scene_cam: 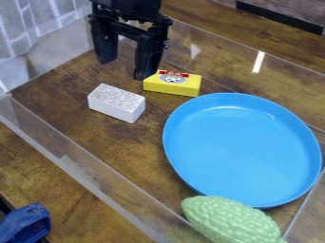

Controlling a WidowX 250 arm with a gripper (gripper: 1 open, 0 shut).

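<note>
A black gripper (128,59) hangs over the back left of a wooden tray area, pointing down, its two fingers apart with nothing visible between them. Just below and right of it lies a yellow box (180,86) with a red and white label. A white speckled block (117,103) sits below the gripper, to the left of the yellow box. A large blue plate (241,147) fills the right side.
A pale green fuzzy object (233,217) lies at the lower right, a dark blue item (23,226) at the lower left corner. Clear plastic walls edge the area. The wooden floor (89,142) left of the plate is mostly bare.
</note>
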